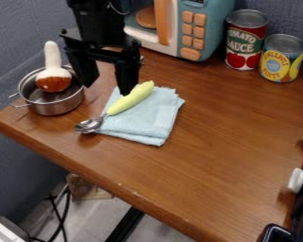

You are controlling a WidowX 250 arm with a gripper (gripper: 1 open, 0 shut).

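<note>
The black gripper [105, 70] hangs open over the left part of the table, between the steel pot [61, 100] and the yellow banana-like object [132, 98], nothing visible between its fingers. The yellow object lying on a folded light blue cloth [147, 128] is the handle of a metal spoon [91, 125]. A white object with a red-brown end [53, 71] stands in the pot.
A toy microwave [189, 33] stands at the back, with a tomato can [244, 47] and a yellow-labelled can [282, 62] to its right. A dark appliance [294, 198] edges the right side. The table's middle and front [218, 161] are clear.
</note>
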